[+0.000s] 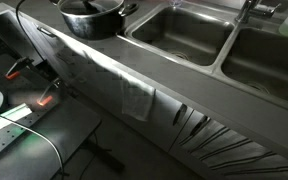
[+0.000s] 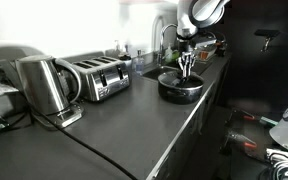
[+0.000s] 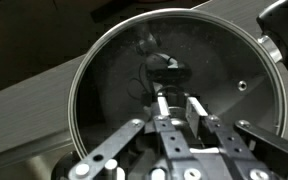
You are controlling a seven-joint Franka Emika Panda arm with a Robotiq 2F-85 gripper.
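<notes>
A dark pot (image 2: pixel 182 93) with side handles stands on the counter, covered by a round glass lid (image 3: pixel 109 75) with a metal rim. My gripper (image 2: pixel 186 76) reaches down over it from above. In the wrist view the lid's black knob (image 3: pixel 168 70) shows just beyond the fingertips of my gripper. A gap remains between these fingers, so the fingers are partly open. Whether they touch the knob I cannot tell. In exterior view 1 the pot (image 1: pixel 90 24) is at the top edge, and the gripper cannot be made out there.
A double sink (image 1: pixel 184 32) lies beside the pot. A toaster (image 2: pixel 106 77) and a steel kettle (image 2: pixel 48 88) stand farther along the counter (image 2: pixel 114 120). A towel (image 1: pixel 137 98) hangs on the cabinet front. The counter between toaster and pot is mostly clear.
</notes>
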